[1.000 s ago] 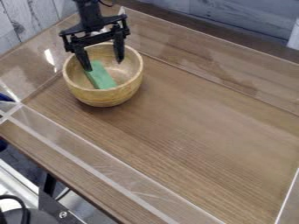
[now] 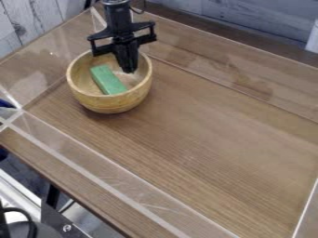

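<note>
A wooden bowl (image 2: 112,102) sits at the upper left of the table, holding a green rectangular block (image 2: 107,80) that lies tilted inside it. My black gripper (image 2: 129,67) reaches down from the top of the view into the back right of the bowl, its fingertips beside the green block. It appears shut, with nothing visible between its fingers, though the tips are small in this view.
The wooden table (image 2: 211,139) is clear to the right and in front of the bowl. A dark cable lies at the lower left corner, and walls stand behind the table.
My gripper has moved right and down into the bowl, and its fingers have come together. The bowl has stayed in place.
</note>
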